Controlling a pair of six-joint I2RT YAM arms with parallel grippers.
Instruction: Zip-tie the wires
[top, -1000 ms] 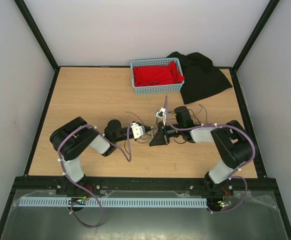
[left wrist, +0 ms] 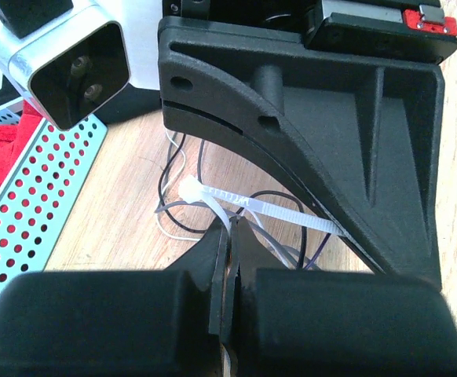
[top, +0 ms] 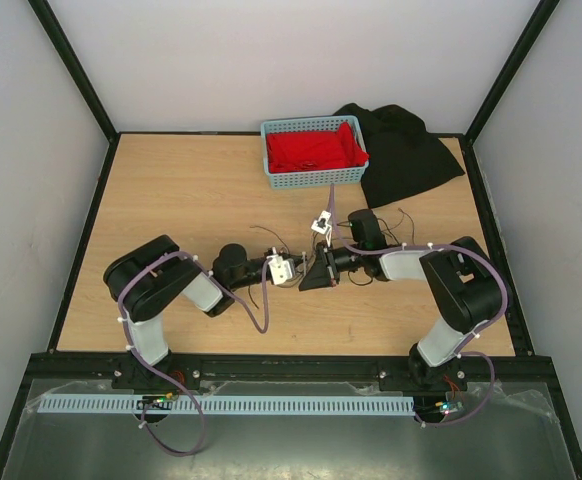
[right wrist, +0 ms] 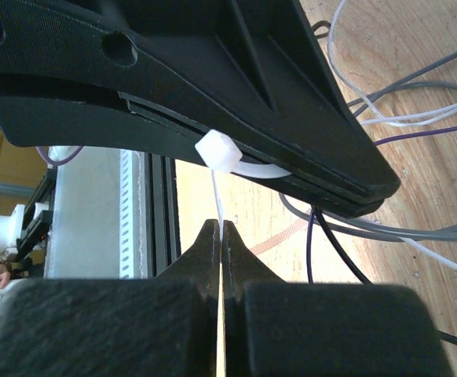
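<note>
A white zip tie (left wrist: 272,210) runs between my two grippers, which are close together over the middle of the table. Its small square head (right wrist: 219,151) sits free beside the left gripper's finger in the right wrist view. My left gripper is shut on a short curved stretch near the head. Pinched in my right gripper, also shut, is the strap, seen edge-on as a thin white line. Black, grey, white and purple wires (left wrist: 183,161) lie loosely behind the tie. Whether they pass through a loop of it cannot be told.
A light blue basket (top: 313,180) holding red cloth (top: 316,150) stands at the back. Dark cloth (top: 401,160) is draped to its right. Wire ends (top: 271,232) spread out around both grippers. Bare table lies at the left and front.
My left gripper has shifted slightly to the right and toward the front, its hose moving along. The right arm has barely moved.
</note>
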